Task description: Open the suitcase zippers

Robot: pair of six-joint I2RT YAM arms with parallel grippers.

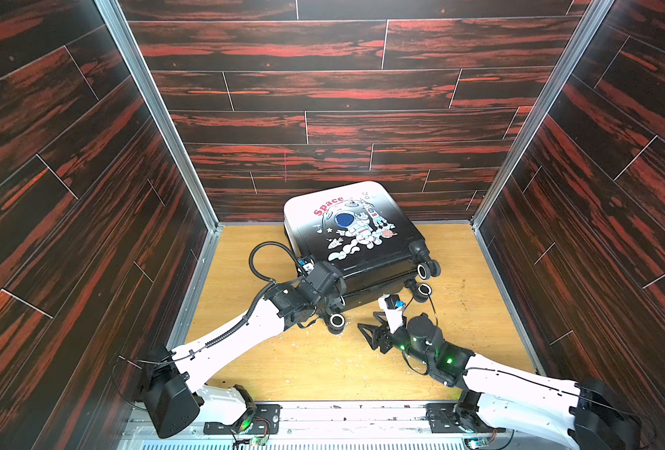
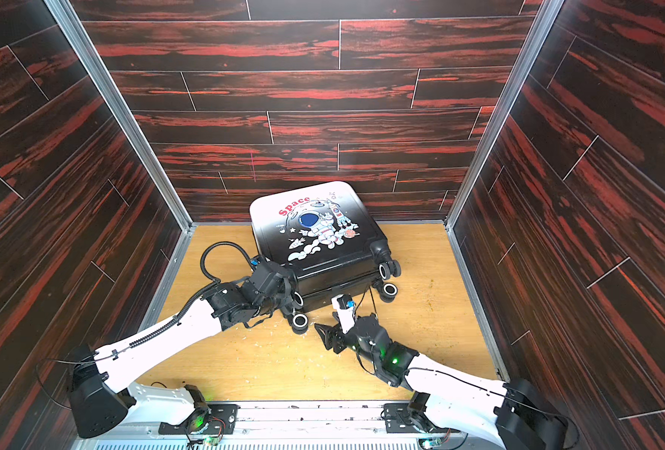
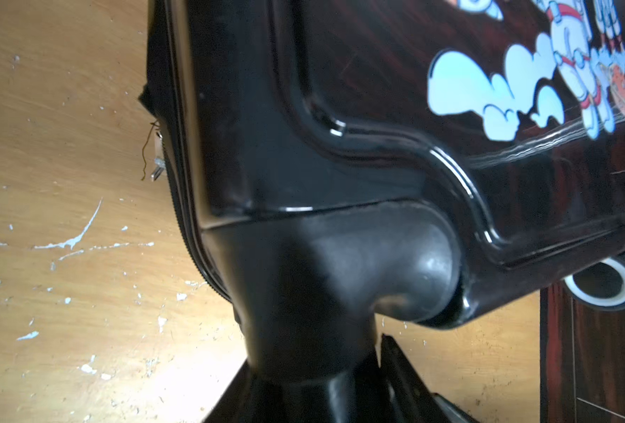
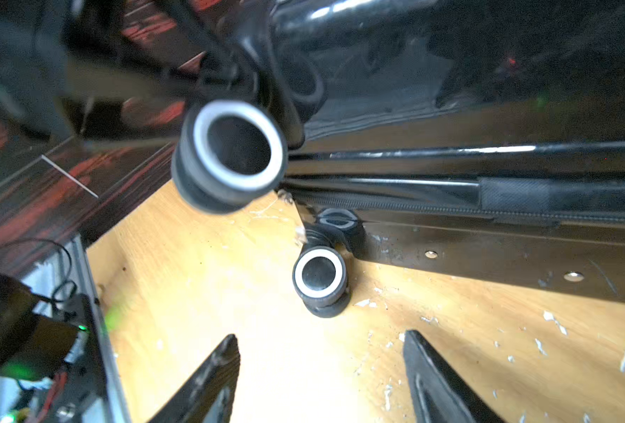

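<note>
A black suitcase point(image 1: 355, 225) with a white-faded "Space" astronaut lid lies on the wooden floor at the back. My left gripper is at its front-left corner wheel housing point(image 3: 305, 282), fingers either side of it; whether they touch it is unclear. Along the side in the left wrist view runs the zipper point(image 3: 196, 253), with a metal pull point(image 3: 158, 158). My right gripper is open, empty, low in front of the suitcase's front side, facing a lower wheel point(image 4: 305, 285) and the zipper band point(image 4: 425, 204).
Dark red-streaked walls point(image 2: 309, 127) enclose the floor point(image 1: 234, 375) on the back and both sides. Bare floor lies left, right and in front of the suitcase. Several wheels stick out at the front corners.
</note>
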